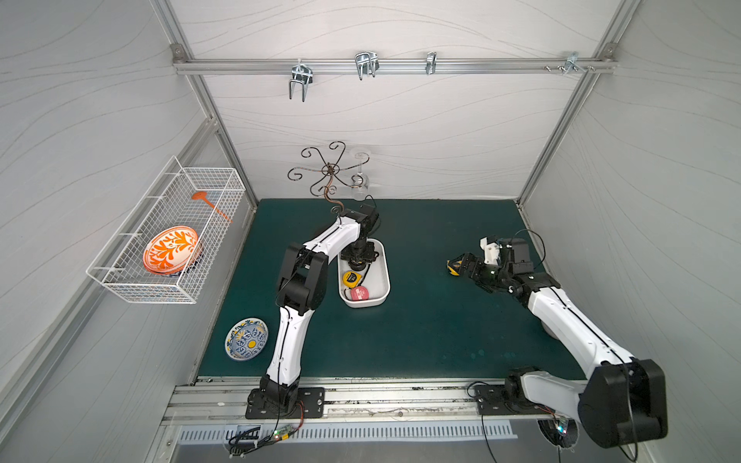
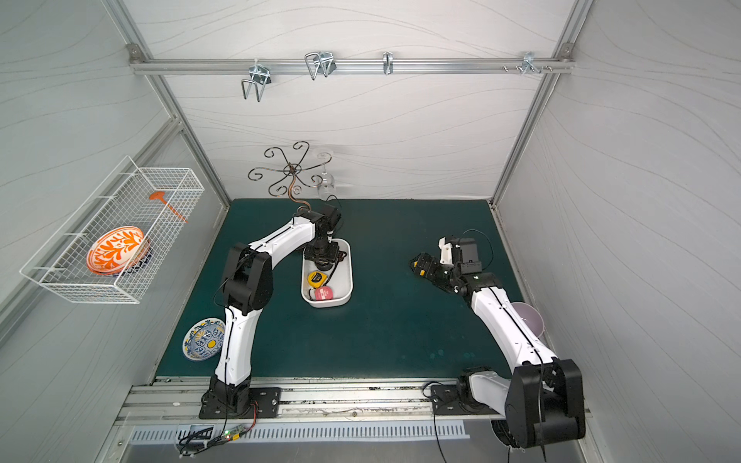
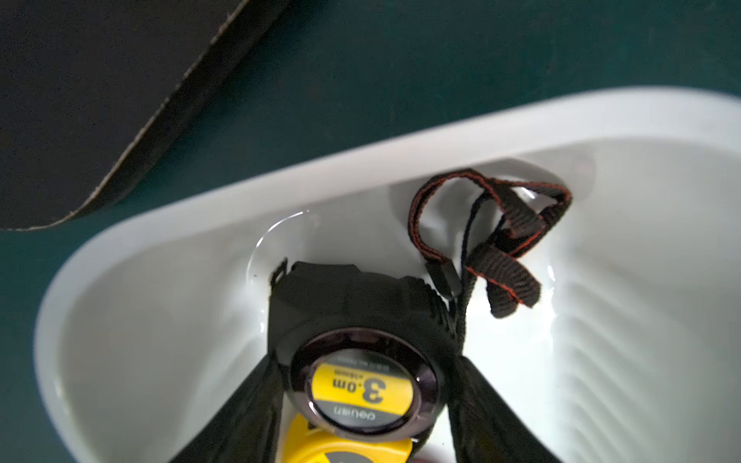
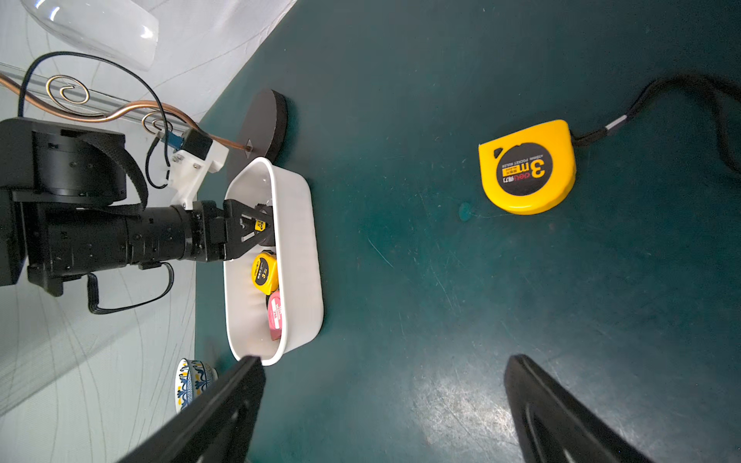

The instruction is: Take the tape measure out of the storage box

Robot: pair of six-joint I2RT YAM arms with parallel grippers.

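Note:
A white storage box (image 1: 383,289) holds a black 3.0m tape measure (image 3: 355,316), a yellow tape measure (image 4: 264,271) and a pink item (image 2: 320,294). My left gripper is down in the box, its fingers either side of the black tape measure; whether they grip it I cannot tell. My right gripper is open over the table, with nothing between its fingers. Beyond it a yellow tape measure (image 4: 527,169) with a black strap lies on the table.
A wire basket (image 1: 131,287) with an orange plate hangs on the left wall. A patterned bowl stands front left, and a metal scroll stand (image 2: 291,169) stands behind the box. The middle table is clear.

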